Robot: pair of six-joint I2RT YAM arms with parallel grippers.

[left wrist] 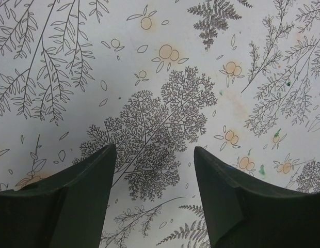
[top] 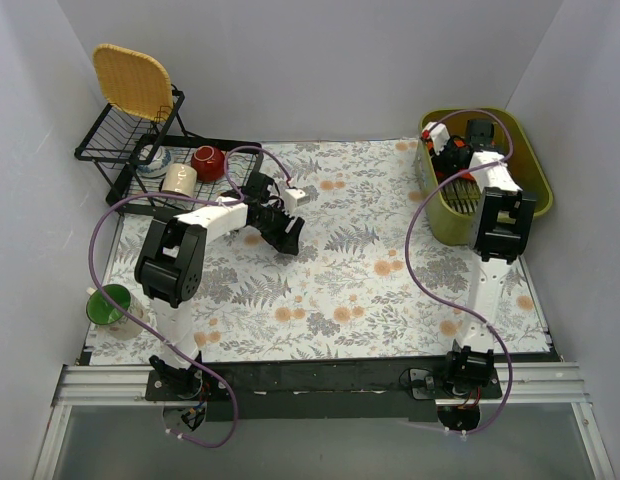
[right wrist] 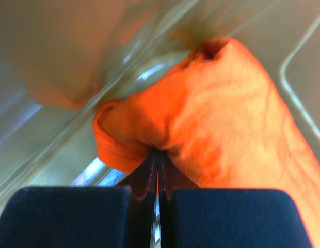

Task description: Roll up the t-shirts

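An orange cloth (right wrist: 211, 113) lies in the olive-green bin (top: 450, 225) at the back right, mostly hidden in the top view by the right arm. My right gripper is down in the bin, its fingertips together against a fold of the cloth; whether any fabric is pinched between them is hard to see. My left gripper hangs over the bare floral table surface (top: 340, 270), its fingers apart and nothing between them.
A black wire rack (top: 110, 150) with a red bowl (top: 208, 158), a cream mug (top: 180, 178) and a wicker board (top: 130, 80) stands back left. A green mug (top: 108, 310) is at front left. The middle of the table is clear.
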